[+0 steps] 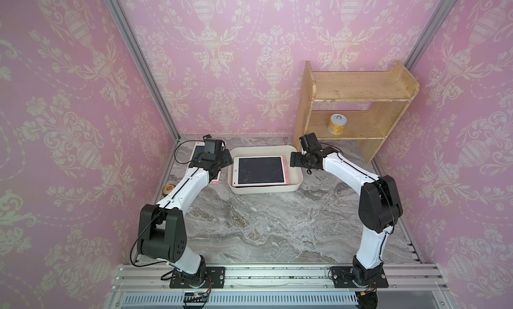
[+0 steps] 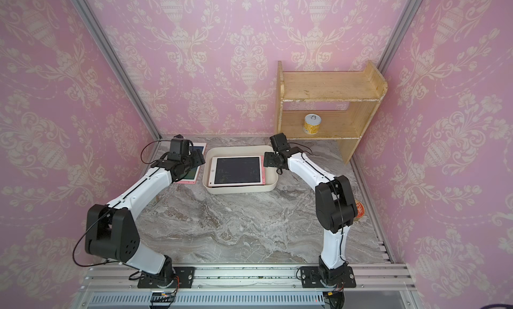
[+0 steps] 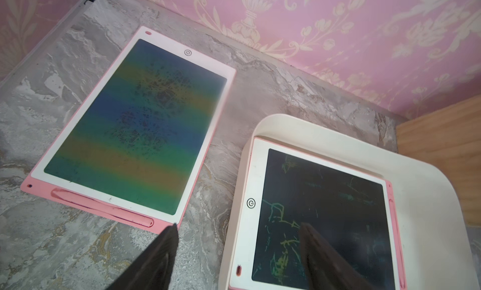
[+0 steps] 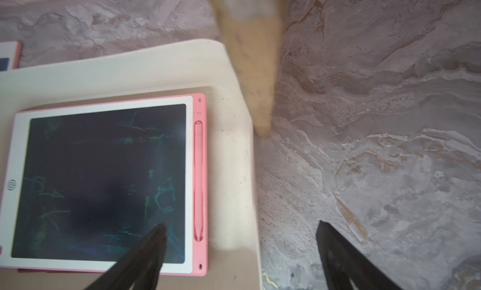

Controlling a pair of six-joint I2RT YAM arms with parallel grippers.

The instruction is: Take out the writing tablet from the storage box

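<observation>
A writing tablet [image 1: 260,170] with a dark screen, white frame and pink strip lies in the cream storage box [image 4: 235,179]. A second tablet [image 3: 140,124], with a rainbow-tinted screen, lies flat on the table left of the box. Over the gap between that tablet and the box's left wall, my left gripper stands open, one finger [image 3: 325,255] in front of the boxed tablet. My right gripper is open around the line of the box's right wall, its left finger [image 4: 145,255] over the boxed tablet's corner. Neither holds anything.
A wooden shelf [image 1: 363,92] stands at the back right, its leg close behind the right gripper. It carries a yellow can [image 1: 337,124]. A small round object [image 1: 168,189] sits at the far left. The marble table [image 1: 267,229] is clear in front of the box.
</observation>
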